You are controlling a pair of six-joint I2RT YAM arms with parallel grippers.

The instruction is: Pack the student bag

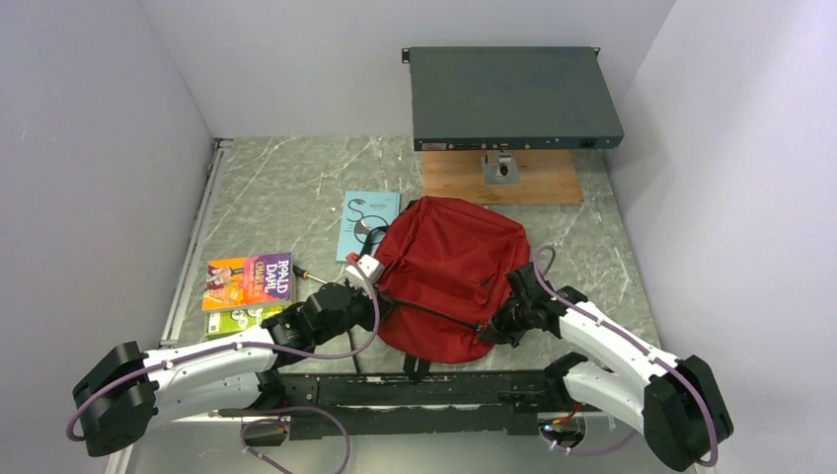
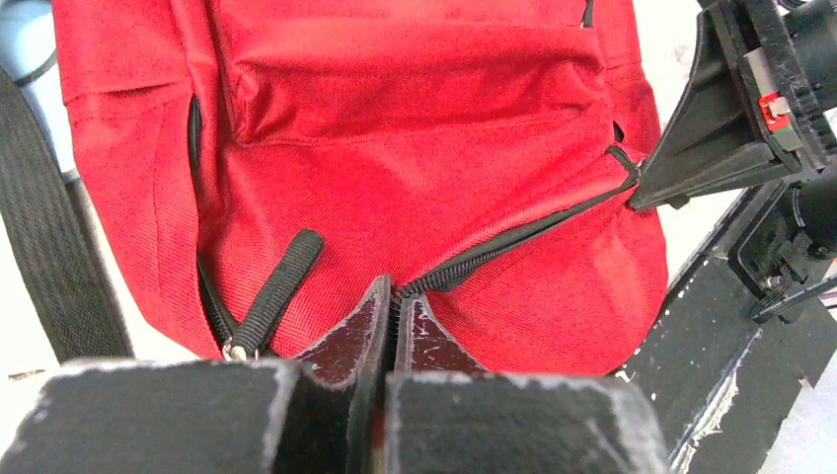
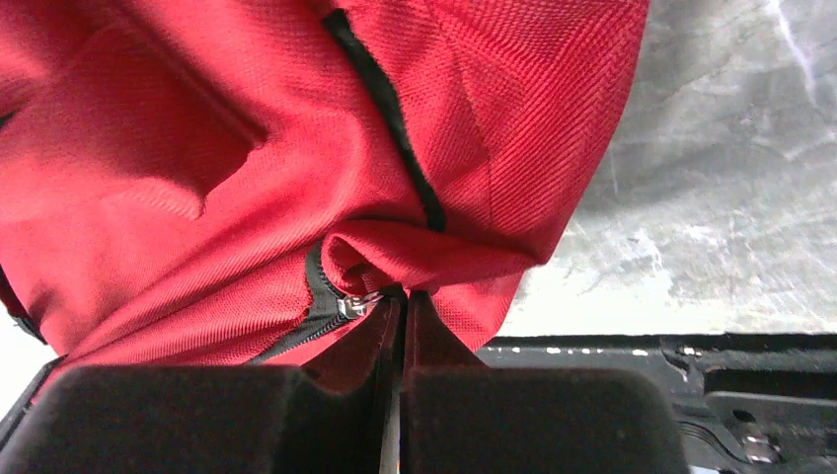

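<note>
The red bag lies on the table between my two arms, its dark front zipper stretched in a line from one gripper to the other. At the left end of that zipper, my left gripper is shut on the zipper tape and fabric edge. A metal zipper slider shows beside the tips of my right gripper, which is shut on its pull; red cloth bunches just above. Two stacked books, orange-purple and green, lie left, and a blue book lies behind the bag's left side.
A screwdriver lies between the stacked books and the bag. At the back right stands a dark flat unit on a wooden base. The bag's strap trails at its left. Bare table shows at the back left.
</note>
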